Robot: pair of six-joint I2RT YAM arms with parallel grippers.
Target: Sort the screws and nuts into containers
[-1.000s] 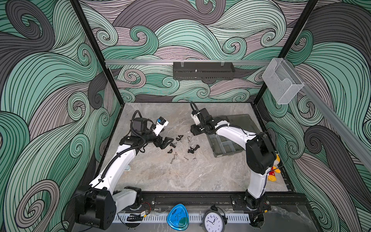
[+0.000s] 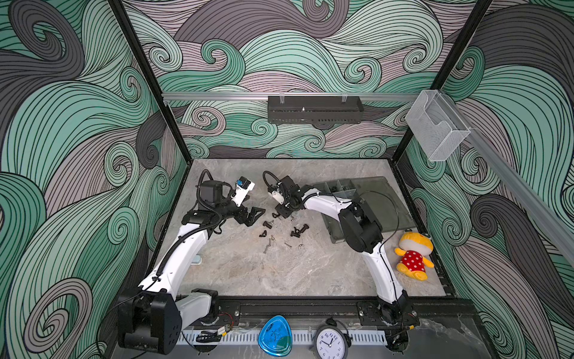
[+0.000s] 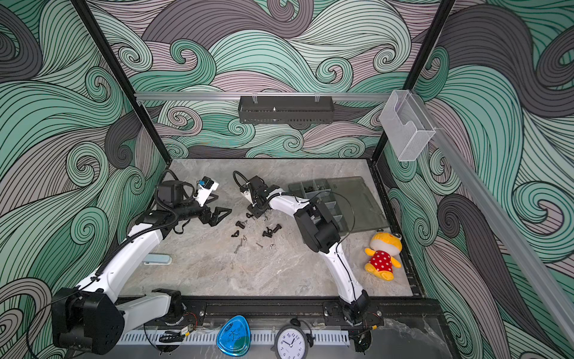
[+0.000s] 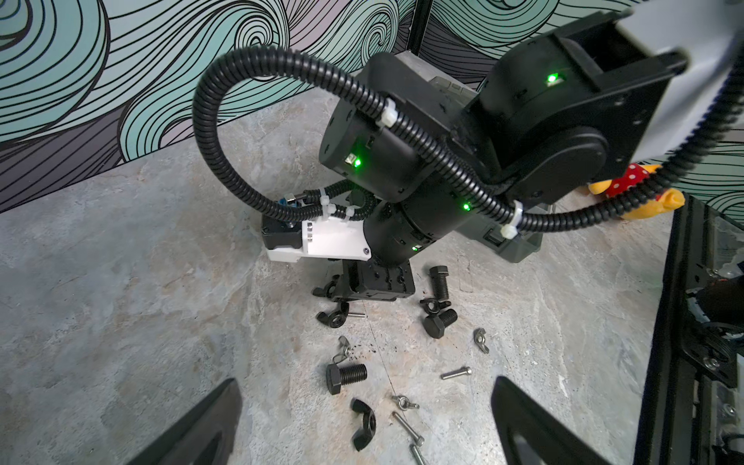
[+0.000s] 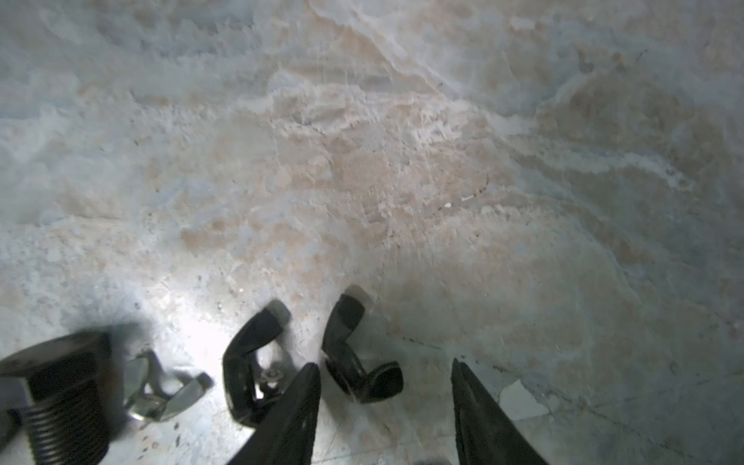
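My right gripper is open low over the table, with a black wing nut [image 5: 345,364] between and just beyond its fingertips. Another black wing nut [image 5: 244,364], a silver wing nut [image 5: 155,395] and a black bolt [image 5: 62,395] lie left of it in the right wrist view. My left gripper hangs open to the left of the scattered pieces; black bolts [image 4: 345,376] and small silver screws [image 4: 455,372] show below it in its wrist view. The grey sorting box [image 3: 364,203] sits at the right, partly hidden by the right arm.
A yellow-and-red plush toy [image 2: 412,263] lies at the front right. The table [image 2: 239,269] is clear in front of the pieces and behind them. A rail with a mesh holder [image 2: 436,125] runs along the right side above.
My right gripper has swung left from beside the sorting box to the cluster of wing nuts and come lower. My left gripper has shifted slightly left.
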